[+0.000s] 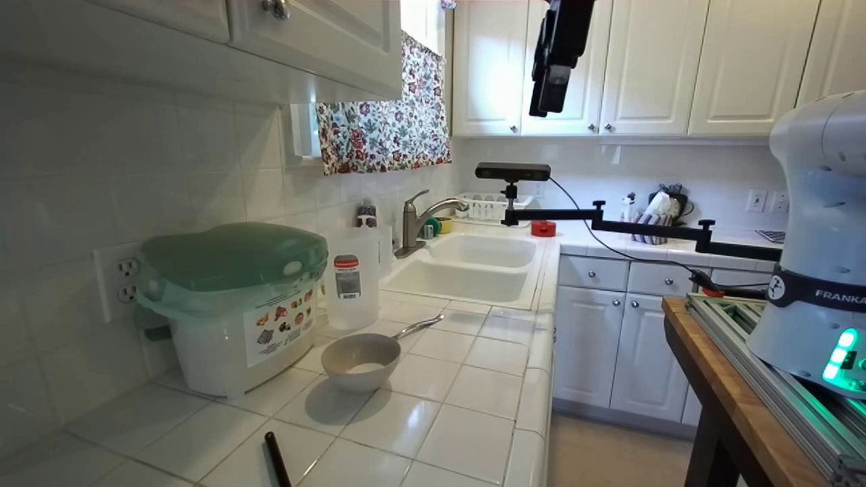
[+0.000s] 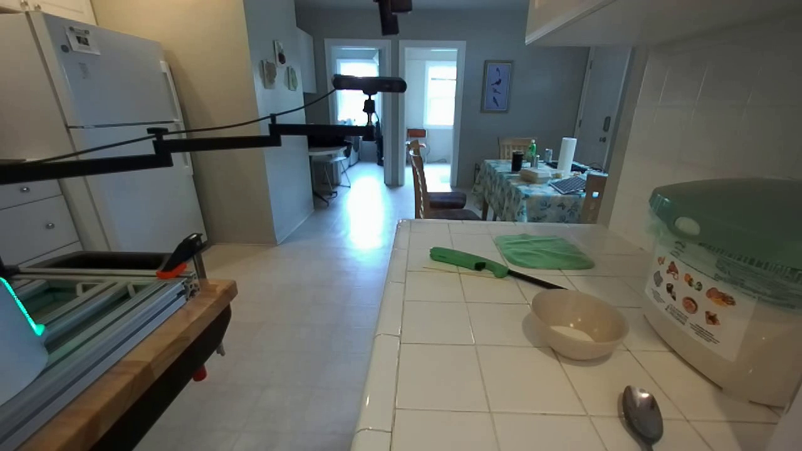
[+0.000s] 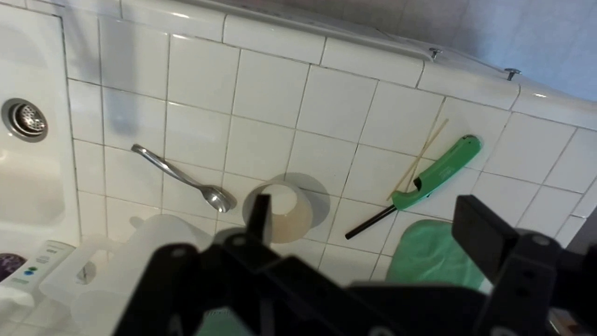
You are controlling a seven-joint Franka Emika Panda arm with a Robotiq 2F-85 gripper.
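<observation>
High above the counter, my gripper stands open with nothing between its fingers. In exterior view 1 it hangs at the top, in front of the wall cabinets. Below it on the tiles sits a beige bowl (image 2: 579, 323) with something whitish at its bottom. A silver spoon (image 3: 182, 179) lies beside the bowl, on the sink side. On the bowl's other side are a green lighter (image 3: 442, 173) with a black stem, thin sticks (image 3: 418, 160) and a green cloth (image 2: 542, 251). My black fingers hide part of the cloth in the wrist view.
A lidded bin (image 1: 235, 308) and a translucent jug (image 1: 353, 280) stand along the wall. The white sink (image 1: 475, 272) lies beyond the spoon. Bare tiles run along the counter's front edge (image 3: 369, 59). A camera arm (image 1: 641, 227) reaches across from the robot's table.
</observation>
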